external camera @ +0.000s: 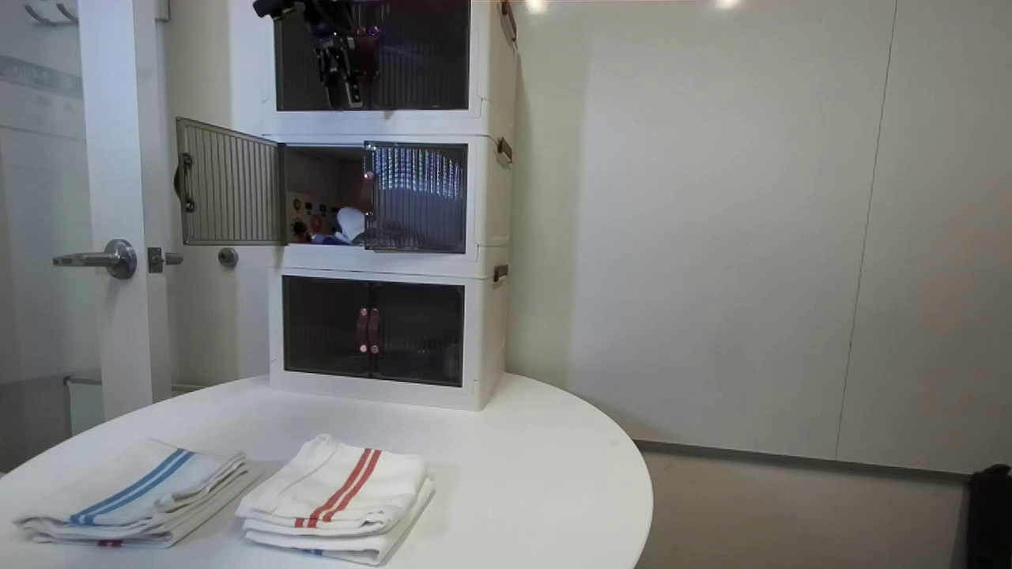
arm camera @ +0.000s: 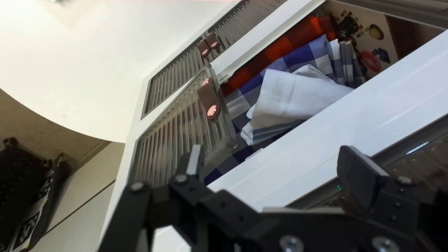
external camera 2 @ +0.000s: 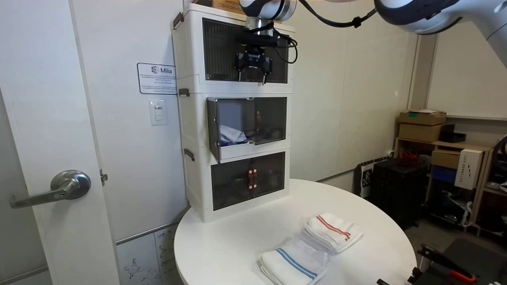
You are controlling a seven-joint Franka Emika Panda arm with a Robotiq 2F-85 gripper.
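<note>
Wide apart and empty, the fingers of my gripper (external camera 2: 252, 80) hang in front of the top cabinet box, above the open middle compartment. In the wrist view one finger (arm camera: 194, 161) lies over the slightly open ribbed door (arm camera: 168, 142), and the other is at lower right. The middle box's left door (external camera: 232, 185) is swung out. Inside, a white cloth with a blue stripe (arm camera: 289, 94) rests on blue checked cloth (arm camera: 308, 54), with red cloth (arm camera: 277, 48) behind. A blue-striped towel stack (external camera: 137, 488) and a red-striped one (external camera: 337, 493) lie folded on the table.
The bottom box's doors (external camera: 417, 332) are closed. Right of the cabinet, the round white table (external camera: 545, 474) is otherwise bare. A door with a metal handle (external camera 2: 69, 185) stands to the left of the cabinet.
</note>
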